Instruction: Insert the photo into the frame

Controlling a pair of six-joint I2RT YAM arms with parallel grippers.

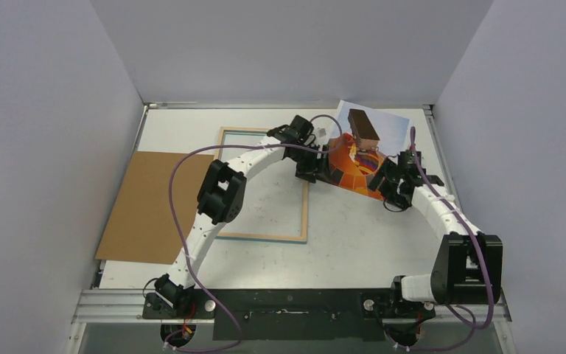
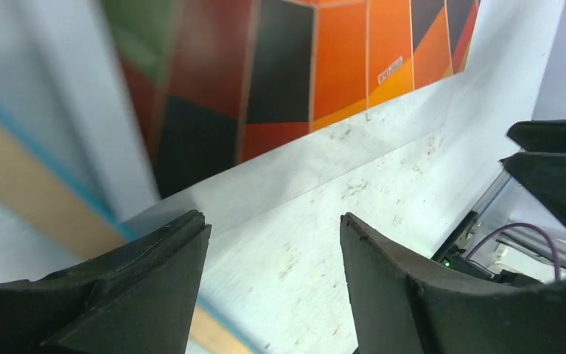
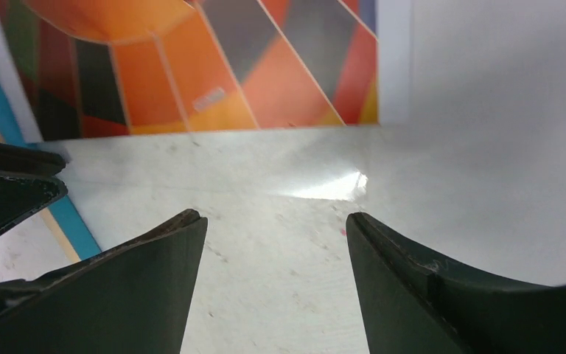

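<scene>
The photo, an orange and dark balloon picture with a pale border, lies at a slant on the table right of the frame. The frame is light wood with a blue inner edge. My left gripper is over the frame's right bar and the photo's left side. In the left wrist view its fingers are well apart, with bare table between them; a photo corner lies close to one fingertip. At the photo's lower right is my right gripper. Its fingers also stand apart with only tabletop between, short of the photo's edge.
A brown board lies at the left of the table, partly beside the frame. The front right of the white table is clear. Grey walls close in the left, right and back. The two grippers stand fairly close together.
</scene>
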